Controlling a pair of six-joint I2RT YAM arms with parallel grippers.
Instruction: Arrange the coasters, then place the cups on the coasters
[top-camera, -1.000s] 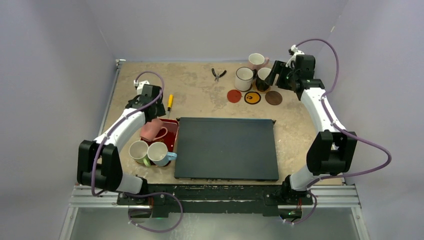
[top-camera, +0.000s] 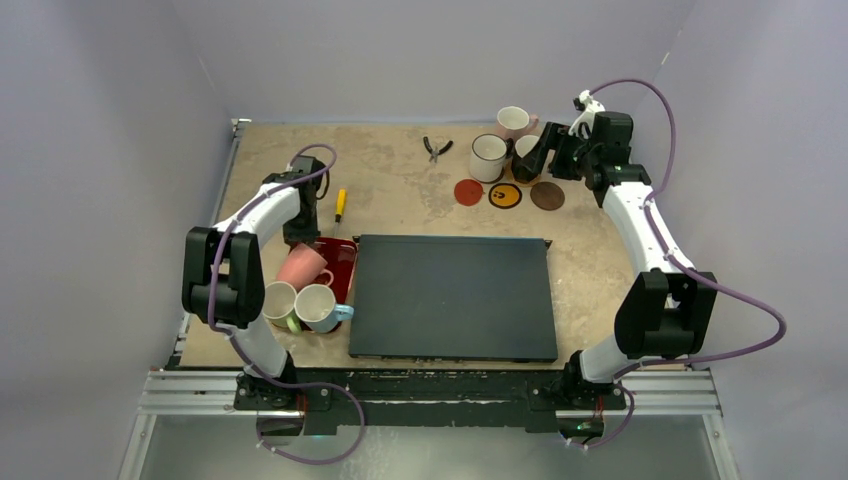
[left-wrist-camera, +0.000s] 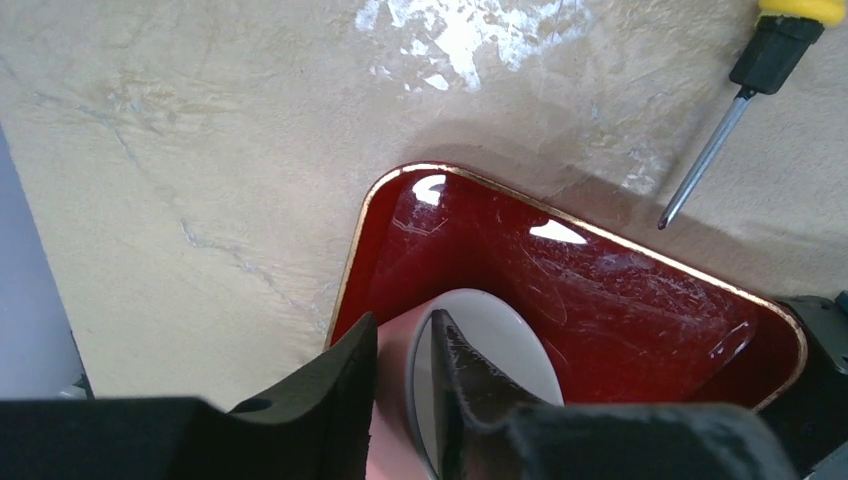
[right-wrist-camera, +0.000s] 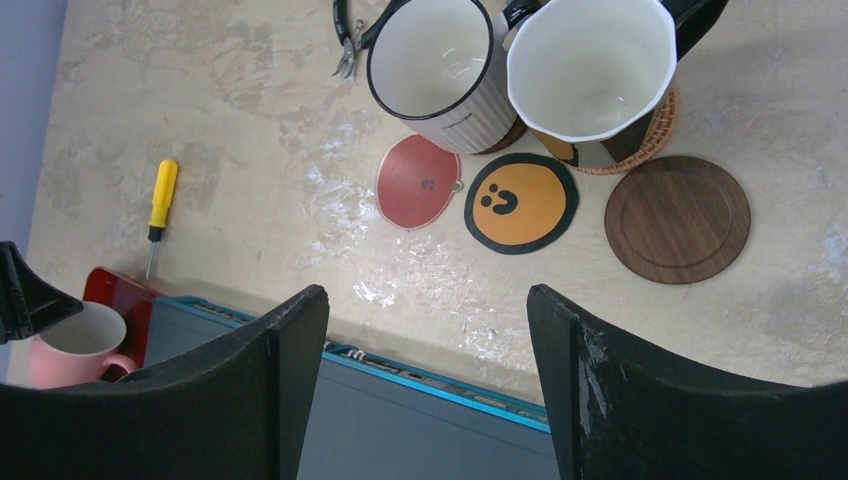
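A pink cup (left-wrist-camera: 395, 385) lies tilted on its side in the dark red tray (left-wrist-camera: 620, 265), its mouth toward the tray's far end. My left gripper straddles the cup's rim, one finger (left-wrist-camera: 447, 350) inside the mouth and the other outside. These fingers stand part open with the cup wall between them; a firm hold does not show. On the far right, my right gripper is open and empty. Three coasters lie in a row: red (right-wrist-camera: 417, 182), orange with a simple smiley face (right-wrist-camera: 521, 203), brown wooden (right-wrist-camera: 678, 220).
Green (top-camera: 281, 303) and light blue (top-camera: 317, 306) cups stand in the tray's near part. Several cups, including a white dark-rimmed mug (top-camera: 488, 157), stand behind the coasters. A screwdriver (top-camera: 341, 206), pliers (top-camera: 437, 148) and large dark panel (top-camera: 455, 297) lie on the table.
My left gripper has come down toward the near side, onto the pink cup's rim. The cup has turned slightly, its handle shifting nearer the front. The right arm has barely moved.
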